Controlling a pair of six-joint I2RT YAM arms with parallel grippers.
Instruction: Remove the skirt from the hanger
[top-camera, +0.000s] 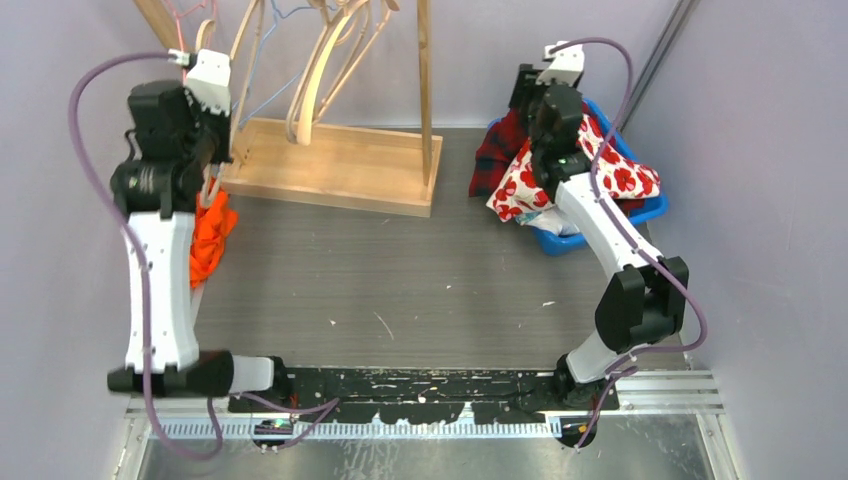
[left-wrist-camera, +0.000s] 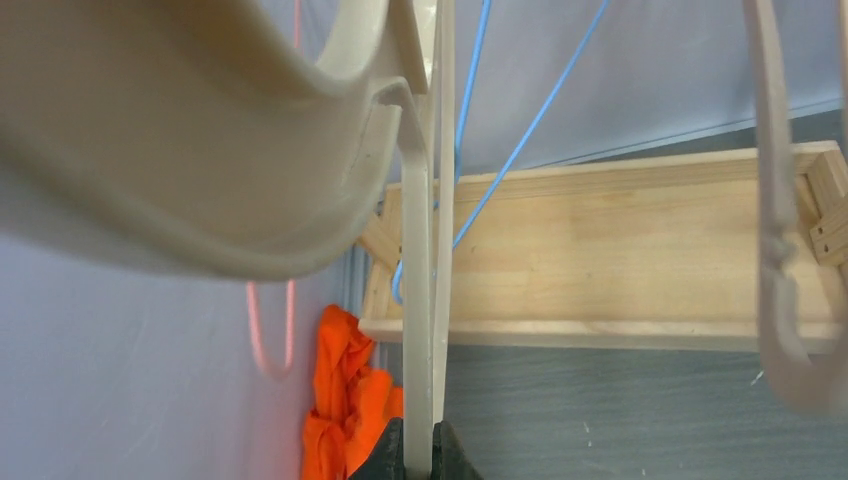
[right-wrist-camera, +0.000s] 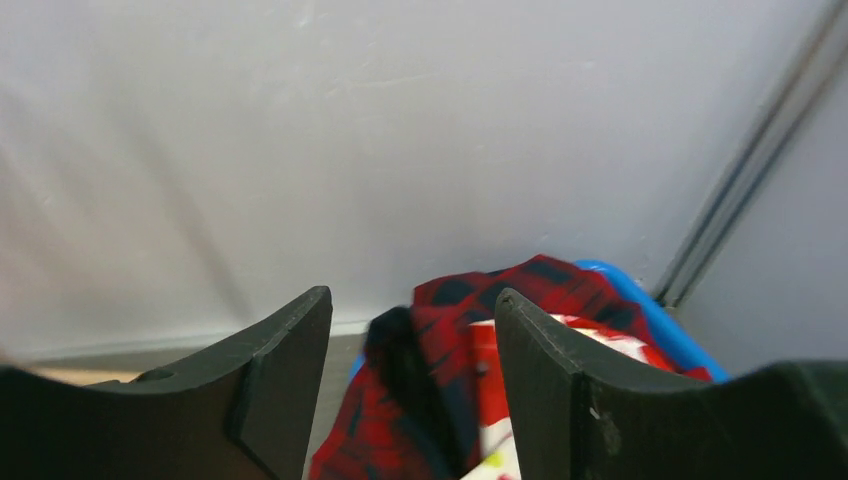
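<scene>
Wooden and plastic hangers (top-camera: 320, 75) hang on a wooden rack (top-camera: 330, 175). At the rack's left, my left gripper is shut on a pale hanger (left-wrist-camera: 418, 300) among the others. An orange cloth (top-camera: 210, 240) lies below on the floor. My right gripper stands open above a blue bin (top-camera: 565, 240) of heaped fabrics: red-black plaid and white cloth with red flowers (top-camera: 625, 180). I cannot tell that any skirt hangs on the hangers.
Grey walls (top-camera: 740, 200) close in both sides and the back. The middle of the dark floor (top-camera: 400, 280) is clear.
</scene>
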